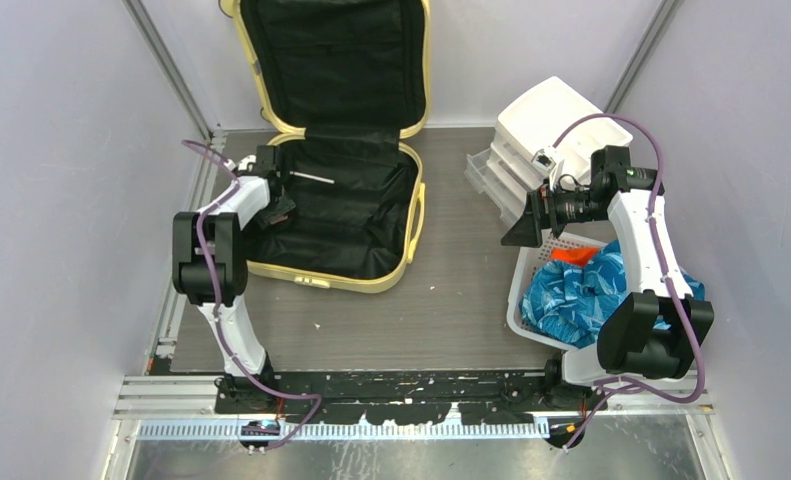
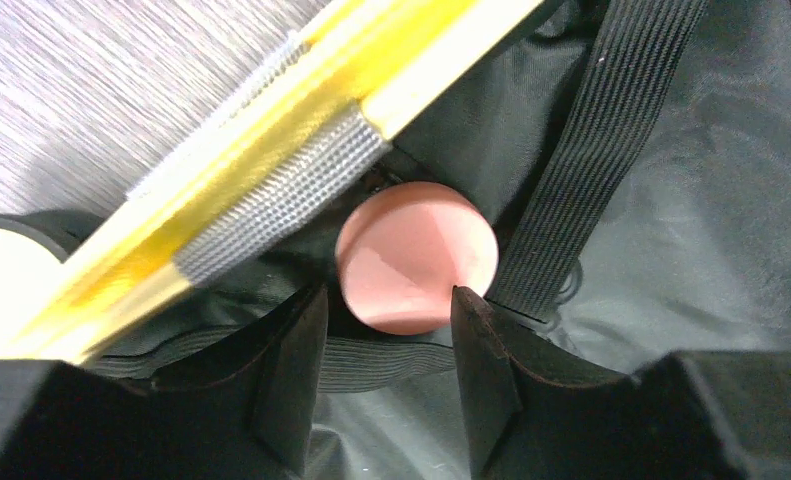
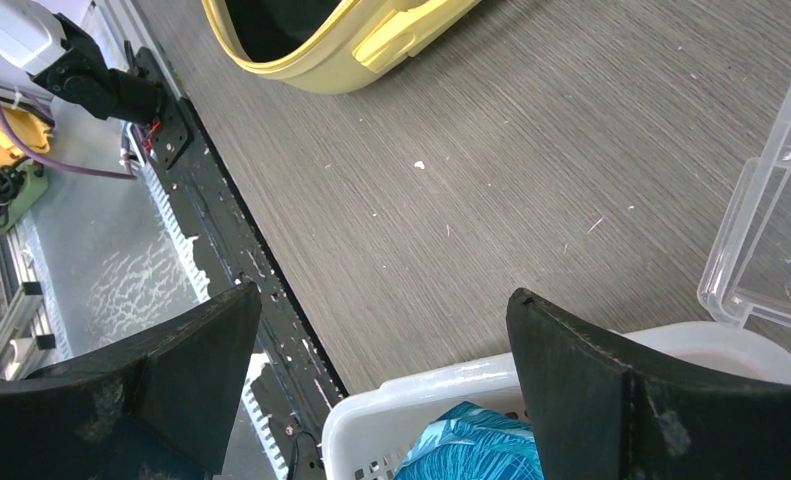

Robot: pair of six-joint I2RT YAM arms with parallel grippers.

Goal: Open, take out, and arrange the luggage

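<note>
The yellow suitcase stands open on the floor, black lining inside and lid raised. My left gripper is down at its left side; in the left wrist view its fingers are just short of a round pink object lying against the lining, beside a black strap. What the pink object is I cannot tell. A thin light stick lies inside the suitcase. My right gripper is open above the back left corner of the white basket, nothing between its fingers.
The basket holds blue fabric and an orange item. Behind it stands a white drawer unit with a clear drawer pulled out. The floor between suitcase and basket is clear.
</note>
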